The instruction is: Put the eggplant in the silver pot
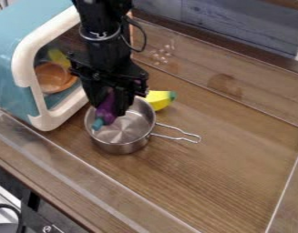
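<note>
A purple eggplant (107, 106) with a teal-green end (100, 122) hangs tilted in my gripper (111, 98), which is shut on it. Its lower end reaches down inside the rim of the silver pot (129, 139), over the left half of the pot. Whether that end touches the metal, I cannot tell. The pot stands upright on the wooden surface with its wire handle (176, 136) pointing right. The dark fingers cover the eggplant's upper part.
A yellow banana-like item (159, 99) lies just behind the pot. Close on the left stands a blue-and-white toy oven (42, 118) with an orange bowl (54, 78) inside. Wooden surface to the right (231, 155) is clear.
</note>
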